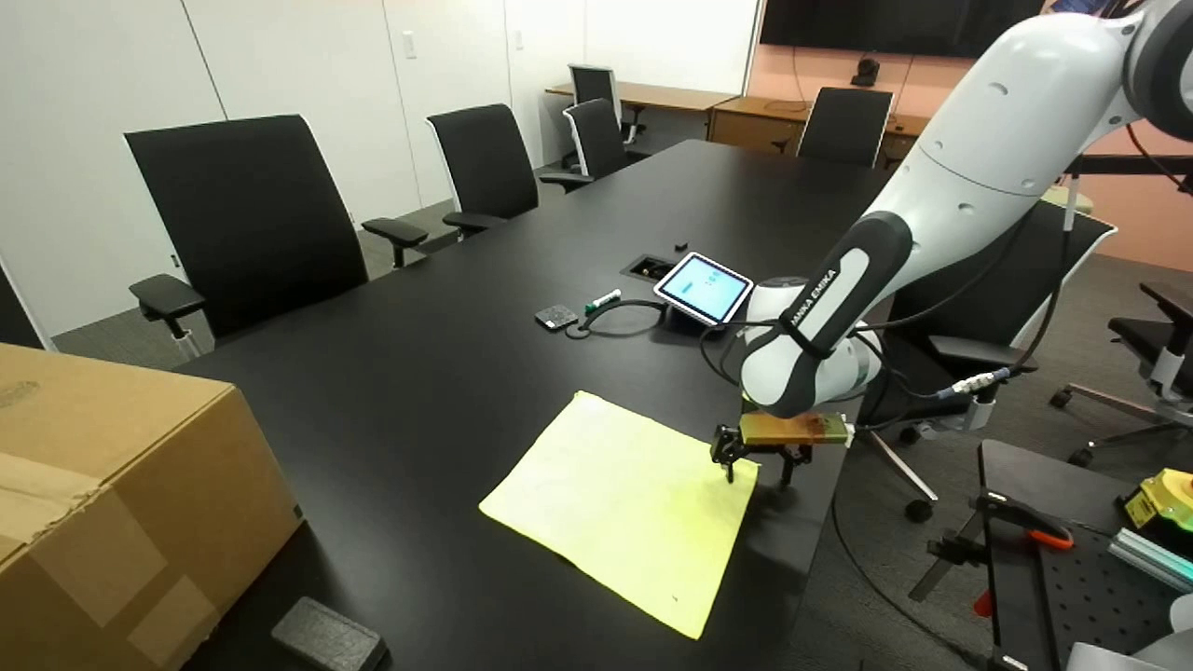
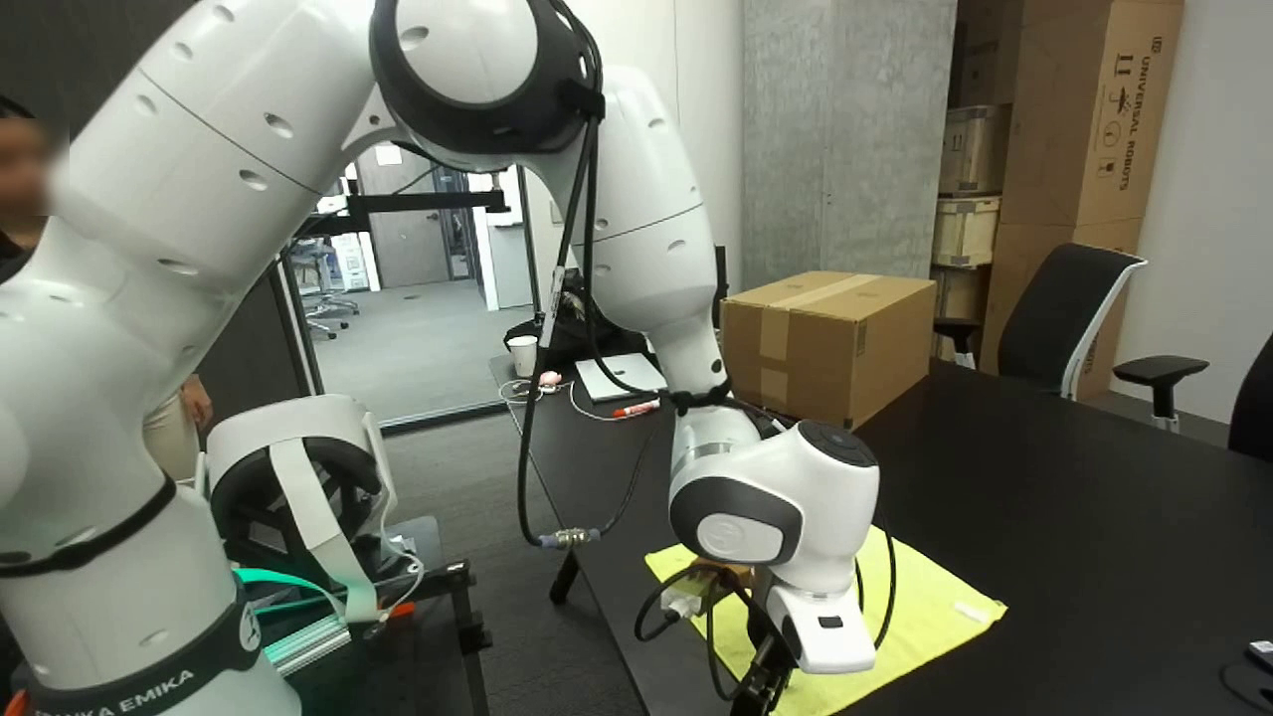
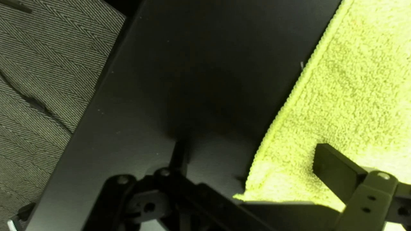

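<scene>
Spread flat on the black table is a yellow cloth point(image 1: 626, 509), its fuzzy surface and stitched hem large in the wrist view point(image 3: 358, 84). Over the cloth's corner by the table's edge stands my gripper point(image 1: 758, 477), pointing down with its fingers wide apart. In the wrist view one finger point(image 3: 334, 169) is over the cloth, while the other finger point(image 3: 179, 158) is over bare table outside the hem. The cloth's corner point(image 3: 246, 192) lies between them, not gripped. Whether the fingertips touch cloth or table I cannot tell. In exterior view 2 the arm hides part of the cloth point(image 2: 925, 609).
A cardboard box point(image 1: 145, 492) and a dark eraser-like block point(image 1: 327, 634) occupy the near left of the table. Beyond the cloth are a tablet screen point(image 1: 706, 287) and a green marker point(image 1: 603, 301). The table's edge runs close beside my gripper. Left of the cloth the table is clear only as far as the box and the dark block.
</scene>
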